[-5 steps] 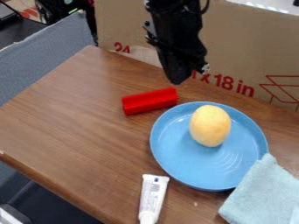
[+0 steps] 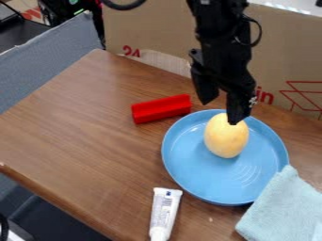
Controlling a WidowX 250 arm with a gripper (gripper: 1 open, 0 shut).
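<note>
A black robot gripper (image 2: 221, 101) hangs open above the upper part of a blue plate (image 2: 191, 168), with its fingers spread over a yellow oval object (image 2: 227, 139) that rests on the plate. Nothing shows between the fingers. A red block (image 2: 160, 108) lies on the wooden table just left of the gripper, beside the plate's upper left.
A white tube (image 2: 164, 214) lies near the front edge of the table (image 2: 82, 132). A pale blue cloth (image 2: 280, 212) is at the lower right. A cardboard box (image 2: 151, 33) stands behind. The table's left part is clear.
The gripper has moved down and to the right, closer to the yellow object on the plate. The objects on the table look unchanged.
</note>
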